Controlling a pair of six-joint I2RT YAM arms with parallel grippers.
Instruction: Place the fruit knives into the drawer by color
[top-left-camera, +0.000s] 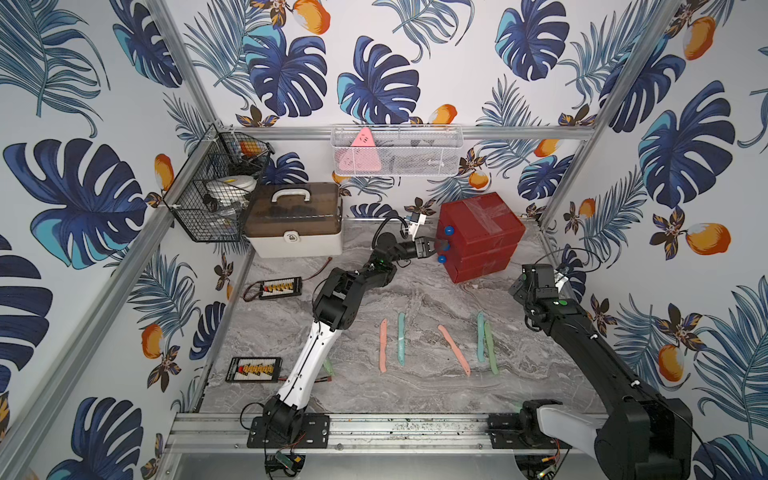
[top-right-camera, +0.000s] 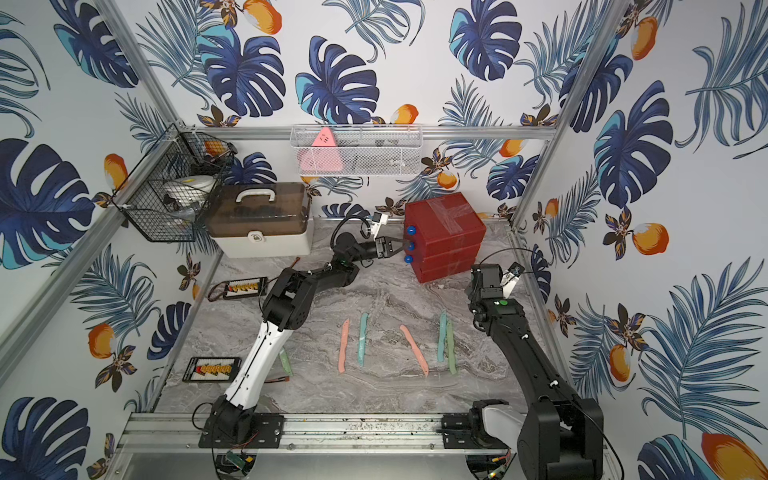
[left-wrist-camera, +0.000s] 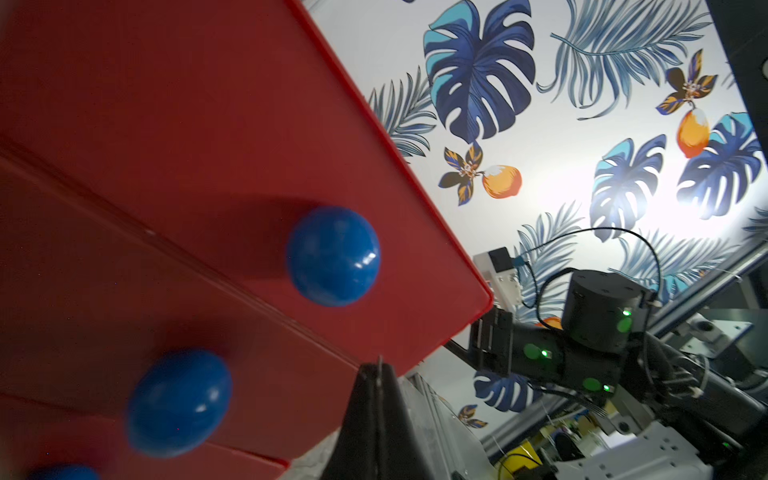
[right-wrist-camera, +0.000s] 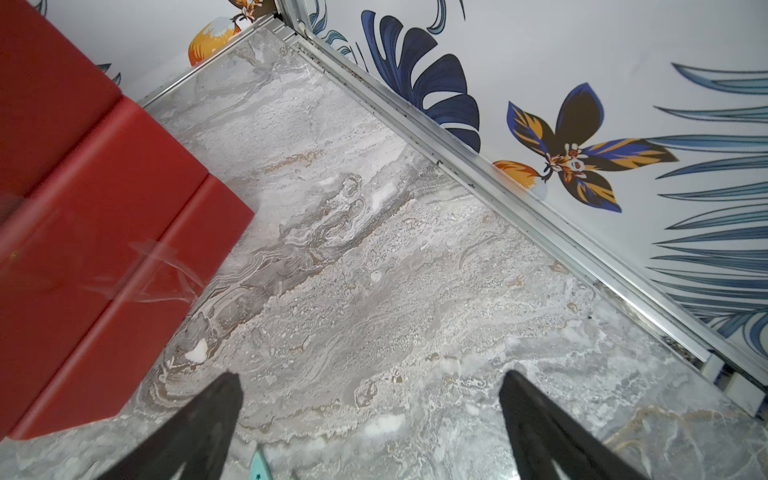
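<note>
The red drawer unit stands at the back right, its drawers stacked with round blue knobs on the front. I see no drawer standing out. My left gripper is shut, nothing showing between its fingers, and its tip is close to the knobs; contact cannot be told. Two pink knives, two teal knives and a green knife lie on the table's front half. Another green knife is partly behind the left arm. My right gripper stands open and empty, right of the drawer unit.
A brown-lidded white case sits at the back left. Two small black trays lie on the left side. A white wire basket hangs on the back wall. The table between the knives and drawer unit is clear.
</note>
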